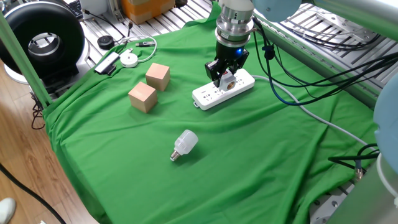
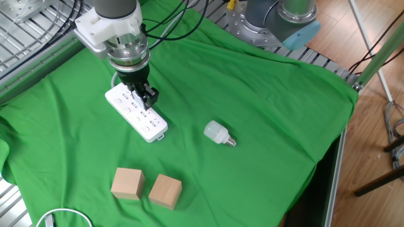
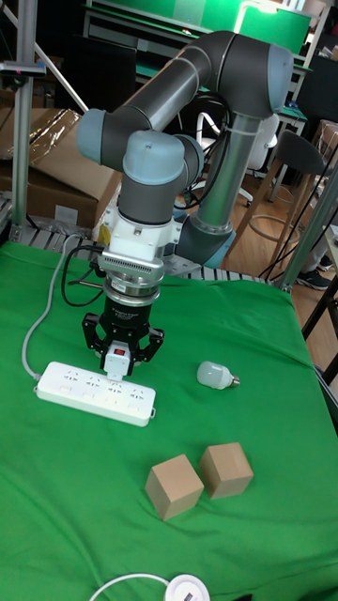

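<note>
A white power strip (image 1: pixel 208 98) lies on the green cloth, its grey cord running off from one end. Right above its row of outlets, my gripper (image 3: pixel 118 352) points down, with its black fingers closed on both sides of a small white lamp-socket adapter (image 3: pixel 117 363). A red switch shows on one face of that adapter, and a round socket opening on another. The adapter's lower end meets the strip's top; how deep its prongs sit is hidden. Apart from the strip, a white light bulb (image 1: pixel 186 142) rests on its side, metal screw base exposed.
Two wooden cubes, one (image 2: pixel 127 183) beside the other (image 2: pixel 165 192), sit on the cloth. A white cable with a round puck (image 1: pixel 129 59) lies at the cloth's edge. Dark cables (image 1: pixel 323 93) hang beside the arm. Open cloth surrounds the bulb.
</note>
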